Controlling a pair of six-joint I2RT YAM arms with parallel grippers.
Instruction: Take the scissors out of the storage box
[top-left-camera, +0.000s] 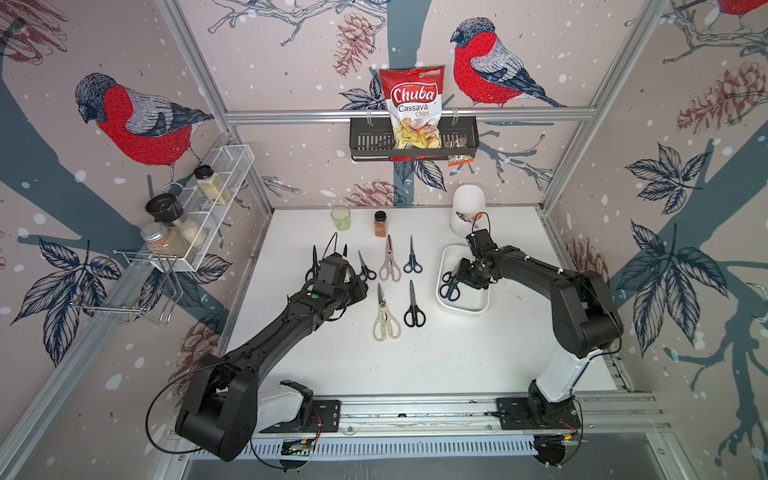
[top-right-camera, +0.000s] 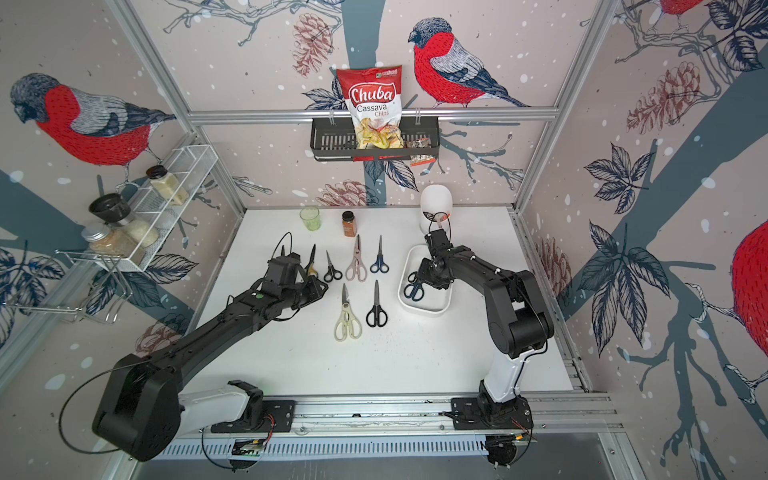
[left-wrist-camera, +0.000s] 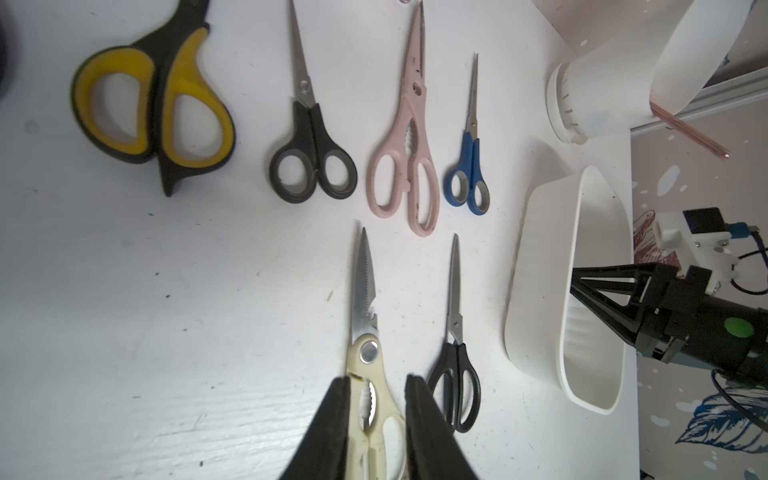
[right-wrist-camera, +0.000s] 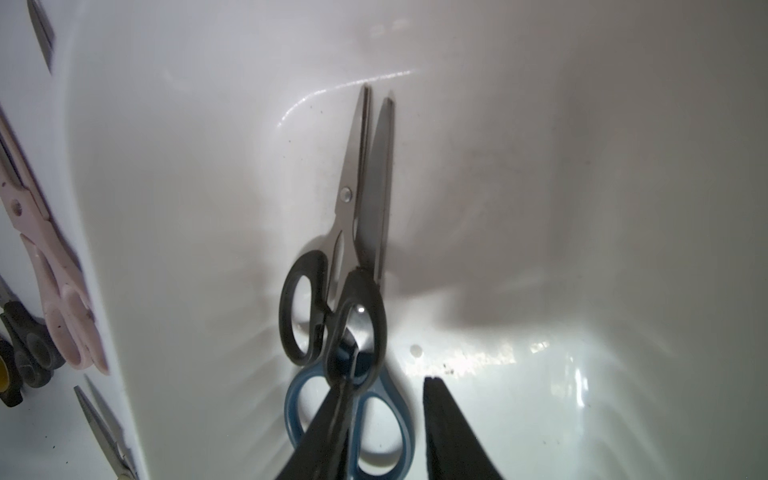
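Observation:
Two pairs of scissors lie inside the white storage box (top-left-camera: 465, 310). In the right wrist view the black-handled scissors (right-wrist-camera: 345, 201) rest partly across the blue-handled scissors (right-wrist-camera: 400, 416), both with blades pointing away. My right gripper is over the box, part open, its fingertips near the blue handles; nothing shows gripped between them. Above the table's left half, my left gripper is part open and empty, in line with the cream scissors (left-wrist-camera: 366, 349) on the table beneath. Just right of those lie black scissors (left-wrist-camera: 454, 352).
Pink scissors (left-wrist-camera: 412, 112), small blue scissors (left-wrist-camera: 472, 144), black scissors (left-wrist-camera: 304, 104) and yellow-black scissors (left-wrist-camera: 164, 96) lie behind on the table. A white container (top-left-camera: 469, 205) stands behind the box. The table's front (top-left-camera: 400, 368) is clear.

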